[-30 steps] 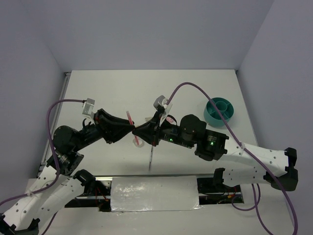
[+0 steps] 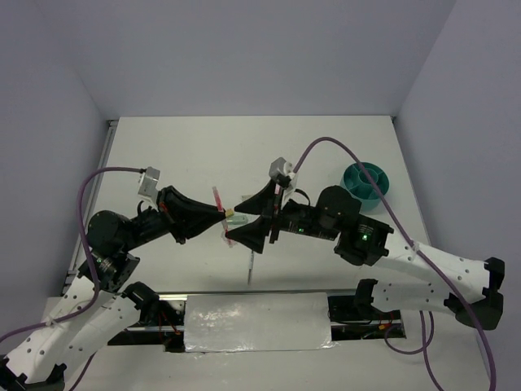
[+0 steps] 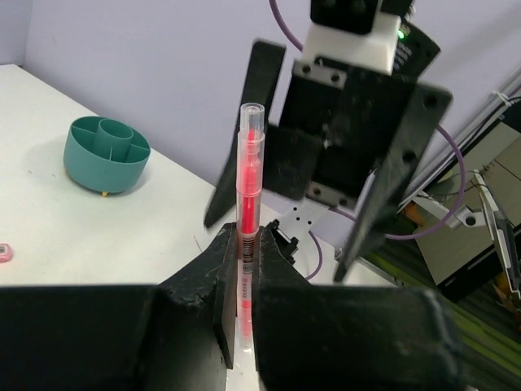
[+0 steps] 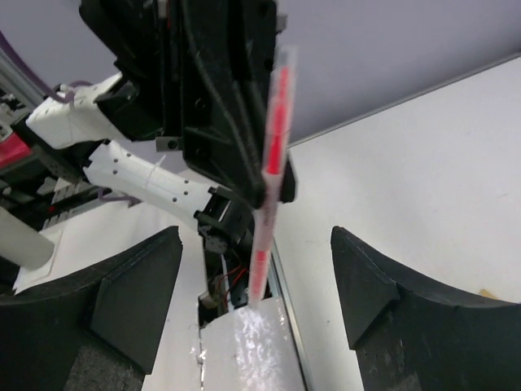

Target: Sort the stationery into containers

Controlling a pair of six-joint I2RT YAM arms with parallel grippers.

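A clear pen with a red inside (image 3: 248, 187) stands upright in my left gripper (image 2: 221, 213), which is shut on it. My right gripper (image 2: 248, 218) faces it with fingers spread and nothing between them; in the right wrist view the pen (image 4: 270, 163) is in front of the open fingers, held by the left. The teal compartment container (image 2: 364, 185) sits at the back right of the white table. Small items under the grippers are mostly hidden, among them a pink piece (image 3: 4, 252).
A long thin pale item (image 2: 251, 269) lies near the front middle. The back and left of the table are otherwise clear. Grey walls stand at both sides and the back.
My right gripper has opened and pulled back slightly to the right from the pen. My left gripper still holds the pen and has shifted a little.
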